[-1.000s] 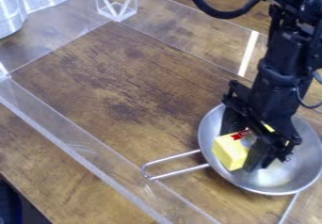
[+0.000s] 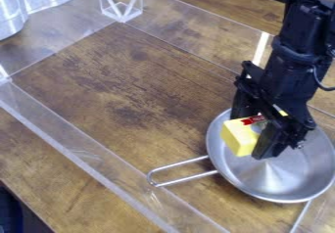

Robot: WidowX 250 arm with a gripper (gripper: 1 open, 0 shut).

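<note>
My black gripper (image 2: 262, 129) is at the right of the camera view, shut on a yellow block (image 2: 238, 139) with a small red patch on top. The block is held over a round silver pan (image 2: 295, 178), whose wire handle points to the lower left. Whether the block touches the pan's bottom is hard to tell.
Clear acrylic rails (image 2: 88, 149) border the wooden table (image 2: 118, 90) on the left and back, with a clear bracket (image 2: 120, 7) at the upper left. A white cloth (image 2: 26, 2) lies in the top left corner. The table's middle is clear.
My gripper has risen with the yellow block in it, which now sits higher in the view over the pan. The pan has stayed in place.
</note>
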